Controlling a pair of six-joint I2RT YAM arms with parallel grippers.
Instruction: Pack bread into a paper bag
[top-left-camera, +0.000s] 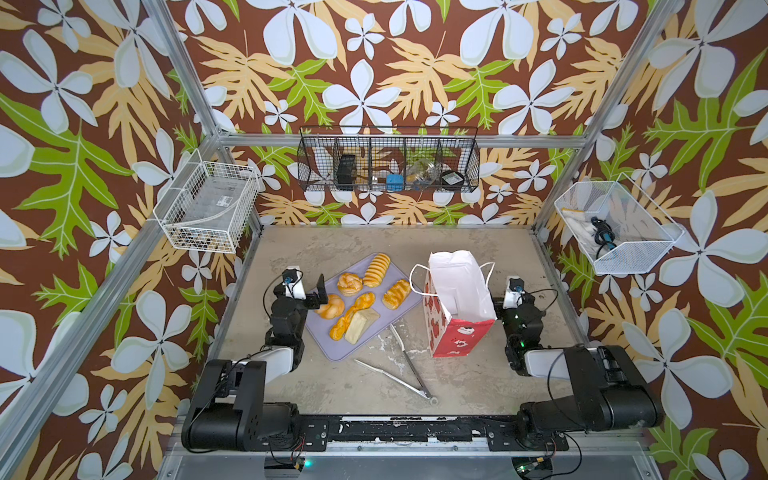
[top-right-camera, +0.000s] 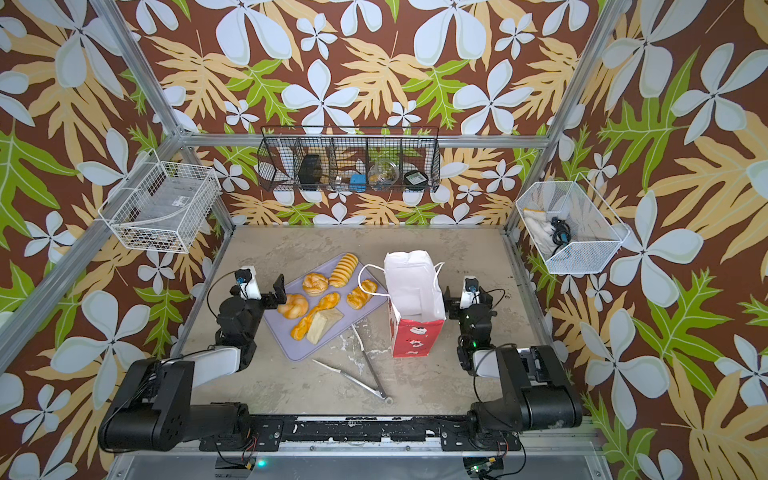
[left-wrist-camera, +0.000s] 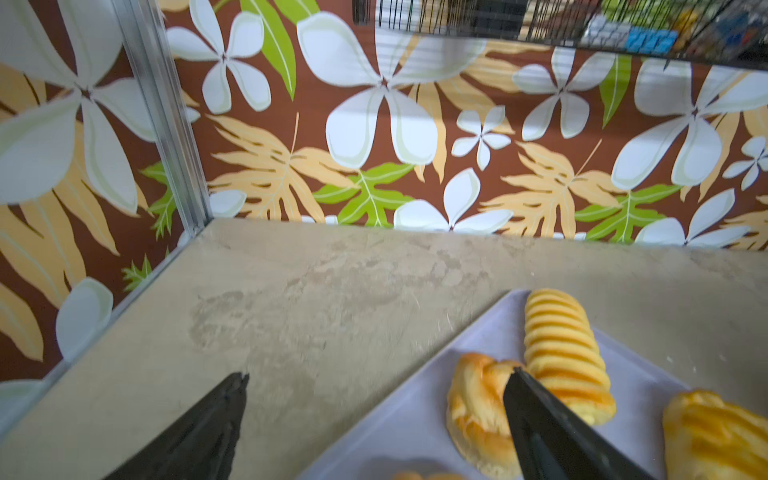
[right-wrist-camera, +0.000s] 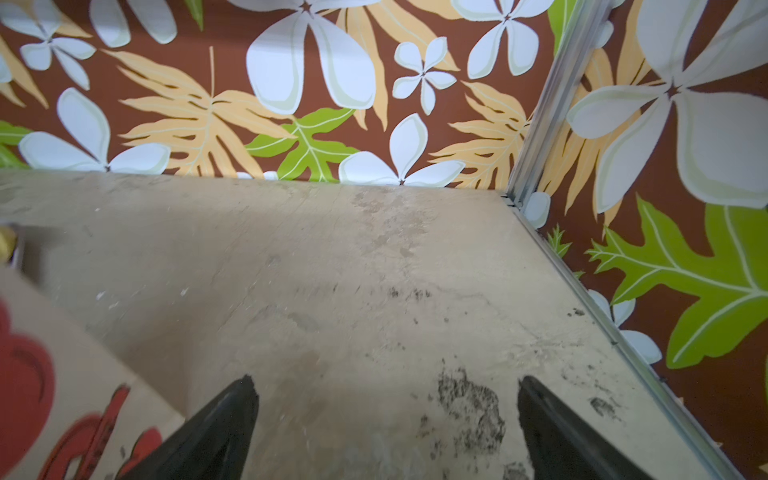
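Several bread pieces lie on a lilac tray, among them a ridged loaf, a knotted roll and a pale block-shaped loaf. To the tray's right stands a red and white paper bag, upright with its mouth open and handles out to the sides. My left gripper is open above the tray's left edge, nothing between its fingers. On the bag's right side, my right gripper is also open and empty; the bag's printed side shows at the lower left of the right wrist view.
Metal tongs lie spread on the table in front of the tray and bag. Wire baskets hang around: a black one at the back, white ones at left and right. The table's back strip is clear.
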